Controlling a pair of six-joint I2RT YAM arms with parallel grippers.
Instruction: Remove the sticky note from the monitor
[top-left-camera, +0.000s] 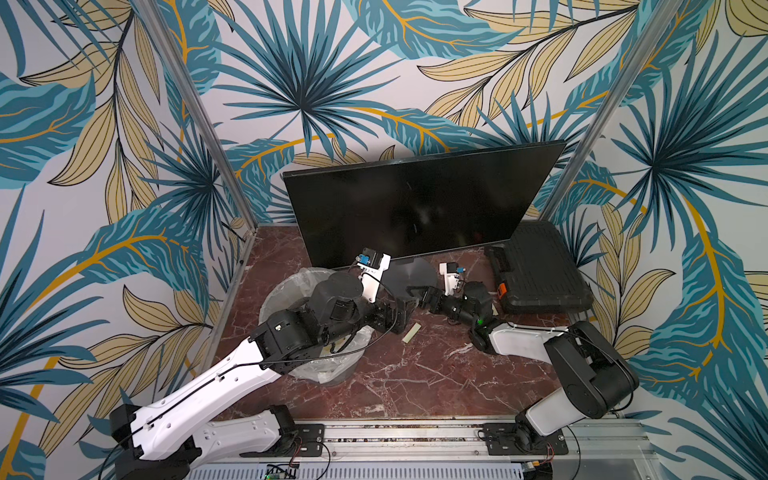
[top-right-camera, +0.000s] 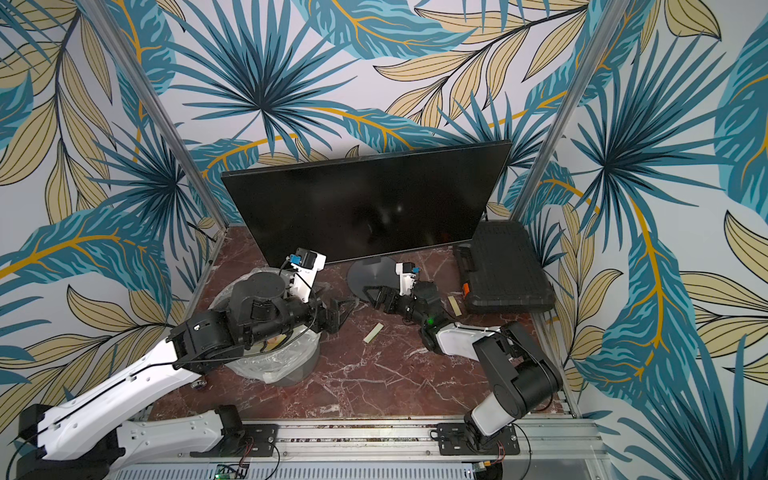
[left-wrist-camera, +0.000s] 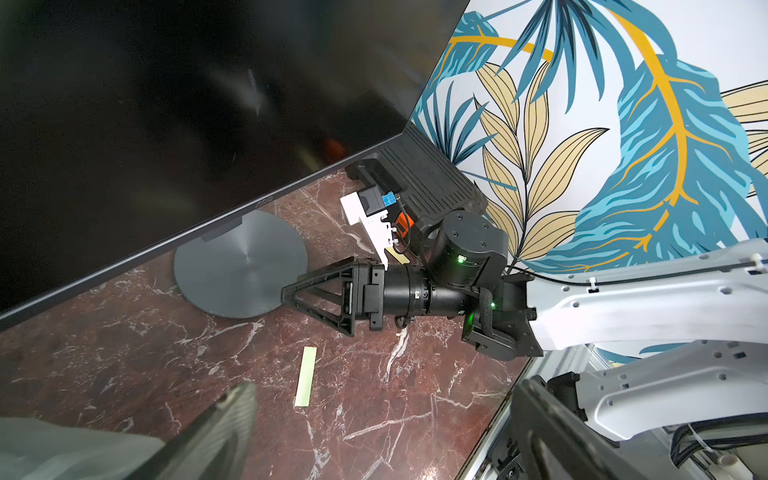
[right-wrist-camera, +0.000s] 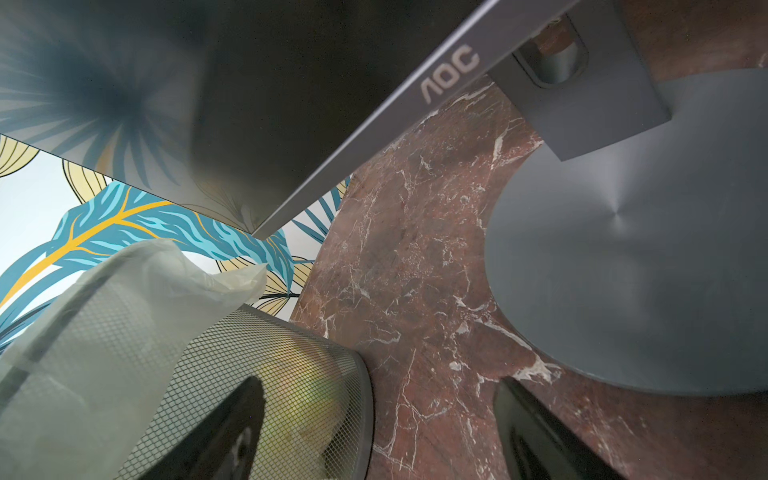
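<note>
The black monitor (top-left-camera: 424, 200) stands at the back on a round grey base (left-wrist-camera: 240, 268); no sticky note shows on its screen. A pale yellow-green strip (left-wrist-camera: 305, 376) lies flat on the marble table, in front of the base. My left gripper hangs beside the bin, fingers apart and empty. My right gripper is low at the front edge of the monitor base, right of the left one; in its wrist view the fingertips stand apart with nothing visible between them.
A mesh bin (top-right-camera: 296, 364) with a translucent liner stands left. A black case (top-right-camera: 504, 268) lies right, with another yellow strip (top-right-camera: 454, 305) beside it. The front centre of the table is mostly clear.
</note>
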